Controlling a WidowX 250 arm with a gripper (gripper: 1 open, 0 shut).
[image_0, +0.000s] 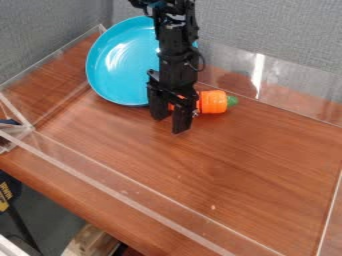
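My black gripper (171, 106) reaches down from the top centre to low over the wooden table, its two fingers pointing downward. Just behind it and to its right lies an orange toy carrot (214, 102) with a green end, partly covered by the gripper. Whether anything is between the fingers is hard to tell. A blue plate (112, 65) is at the back left, behind the arm, tilted or lying near the wall.
Clear plastic walls edge the table (201, 190) at the back and sides. The front and right of the tabletop are bare. A small object (11, 130) sits at the far left edge.
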